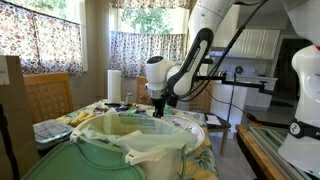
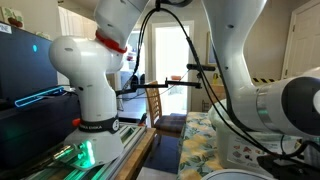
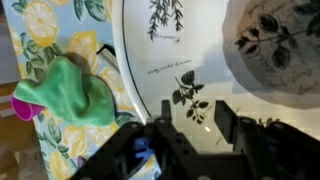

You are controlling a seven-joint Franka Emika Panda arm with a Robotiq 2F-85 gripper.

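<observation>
My gripper is over a white round board with dark leaf prints and handwriting-like lettering. Its two dark fingers stand apart, and nothing shows between them. A crumpled green cloth lies left of the board on the lemon-patterned tablecloth, against a pink cup-like thing at the edge of view. In exterior view 1 the gripper points down above the table, behind a lined bin. Exterior view 2 leaves the fingertips out of sight behind the arm.
In front stands a white bin with a pale green liner, with a green lid-like panel beside it. A paper towel roll rises at the back. Wooden chairs border the table.
</observation>
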